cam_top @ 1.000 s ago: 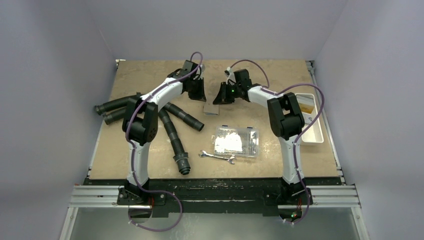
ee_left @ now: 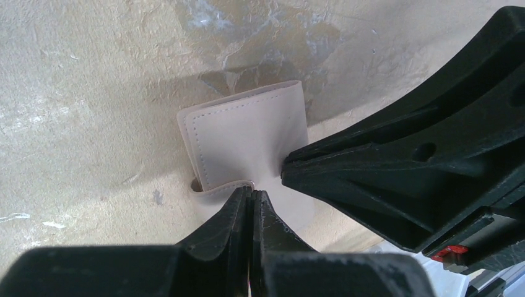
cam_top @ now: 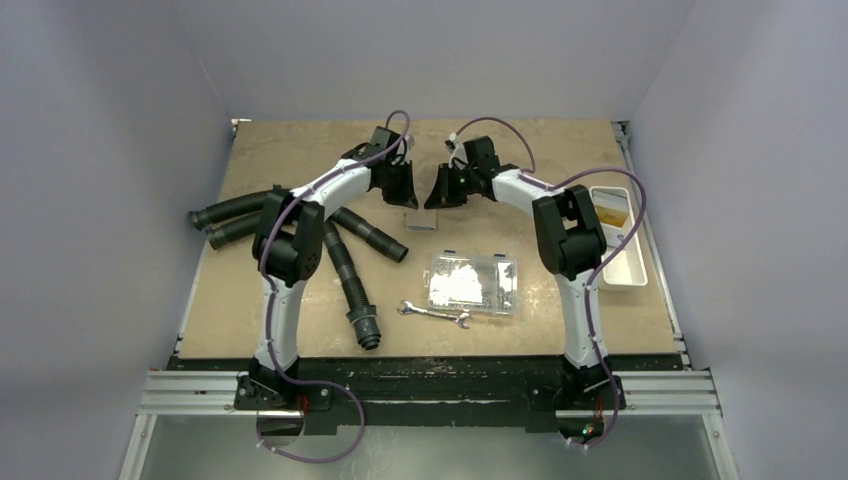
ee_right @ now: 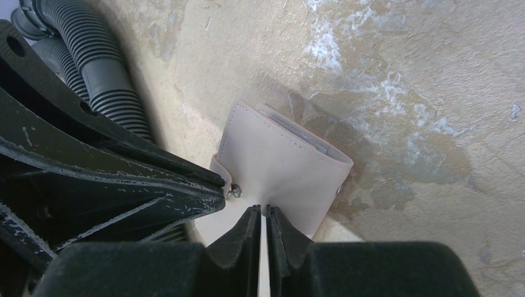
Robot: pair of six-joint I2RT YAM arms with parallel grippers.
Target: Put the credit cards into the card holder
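Observation:
The pale beige card holder [cam_top: 421,219] lies folded on the table, its stitched edge and opening facing away in both wrist views. A short strap with a metal snap stud [ee_right: 234,191] shows at its side. My left gripper is shut, its tips right at the strap; whether they pinch any of it does not show. Over the card holder's opposite side, my right gripper has a narrow gap between its fingers, with leather visible through it and nothing clearly held. No credit card can be made out for certain.
A white tray [cam_top: 628,268] at the right holds an orange-yellow item and others. Nearer me lie a clear plastic case [cam_top: 472,283] and a wrench [cam_top: 434,314]. Dark hoses [cam_top: 345,270] fill the left. Bare table lies behind the card holder.
My left gripper has shifted slightly right and forward, toward the card holder. The right gripper has barely moved, a touch to the left. The card holder lies almost where it was.

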